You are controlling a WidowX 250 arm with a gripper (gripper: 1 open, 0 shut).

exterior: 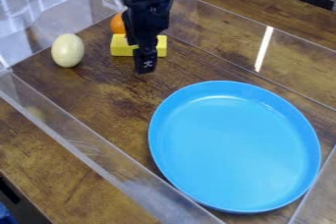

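Note:
My black gripper (144, 53) reaches down from the top centre, its fingers apart over a yellow block (121, 44), which it partly hides. Behind the block is an orange round object (117, 23), also partly covered by the gripper. A pale cream egg-shaped object (67, 50) lies to the left. Whether the fingertips touch the block cannot be told.
A large blue plate (233, 144) fills the lower right of the wooden surface. Clear walls run along the left and lower edges. The middle left of the surface is bare.

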